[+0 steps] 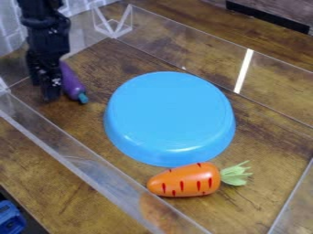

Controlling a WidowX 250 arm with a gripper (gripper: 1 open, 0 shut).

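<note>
The black gripper [47, 80] is low at the left side of the clear-walled tray, beside a purple eggplant-like toy [72, 81] with a teal tip, partly behind it. Whether the fingers are open or shut on anything is hard to tell. A blue upturned round dish or lid [169, 116] lies in the middle. An orange toy carrot [184, 181] with green leaves lies at the front right.
Clear plastic walls [86, 155] border the work area on the wooden table. Bare wood is free behind and right of the blue dish. A blue object [7, 217] is outside at the lower left.
</note>
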